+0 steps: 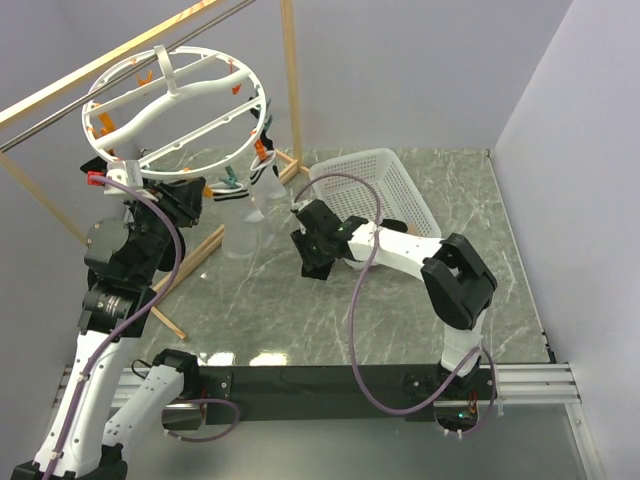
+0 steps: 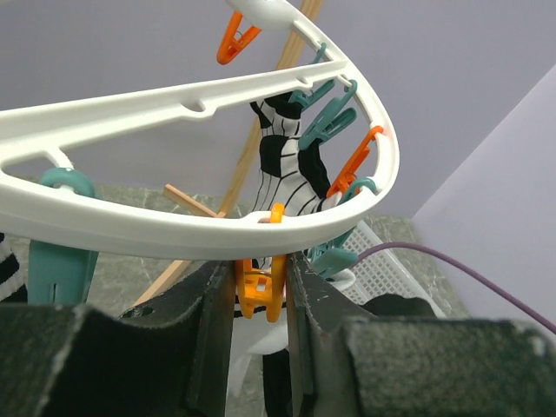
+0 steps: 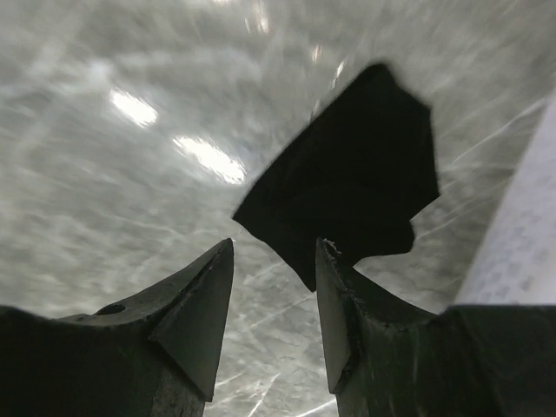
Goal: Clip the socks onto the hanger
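Observation:
A black sock (image 3: 347, 174) lies flat and folded on the marbled floor, outside the basket. Just above it, my right gripper is open, its fingers apart and nothing between them. The white round hanger (image 2: 373, 104) carries orange and teal clips along its rim. My left gripper is shut on an orange clip (image 2: 252, 282) hooked to the hanger's near rim. Beyond that clip, striped black-and-white socks (image 2: 291, 169) hang from the rim, near an orange clip (image 2: 350, 165) and several teal ones.
The white basket (image 1: 405, 185) stands behind the right arm, its wall (image 3: 521, 226) close to the sock's right side. Wooden stand bars (image 1: 190, 262) lie on the floor under the hanger. Floor in front of the basket is clear except for the black sock.

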